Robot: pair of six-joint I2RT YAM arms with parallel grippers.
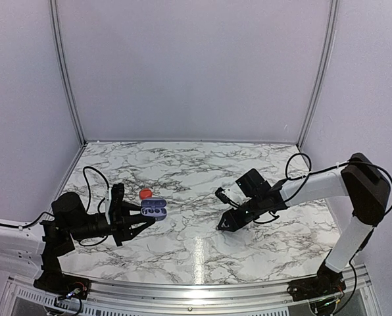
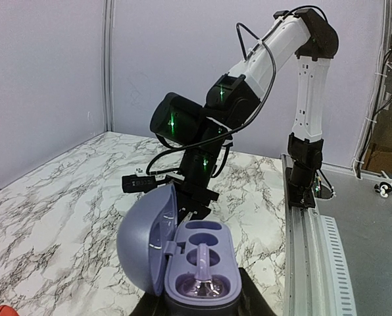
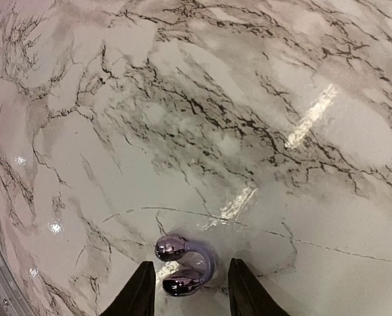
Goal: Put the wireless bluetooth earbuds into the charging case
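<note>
The lilac charging case (image 2: 176, 270) is gripped by my left gripper (image 1: 145, 216). Its domed lid (image 2: 143, 240) stands open, with the slots exposed. In the left wrist view, one clip-shaped earbud (image 2: 203, 264) sits in the slots at the near end, while the far slots look empty. A second lilac earbud (image 3: 208, 255), C-shaped with two shiny purple ends, lies on the marble table. My right gripper is low over the table, fingers parted, one finger on either side of that earbud and gaps showing at both sides.
A small red object (image 1: 145, 193) lies on the table behind the case. Between the two arms the marble tabletop (image 1: 189, 174) is clear. A metal rail (image 1: 189, 289) runs along the front edge.
</note>
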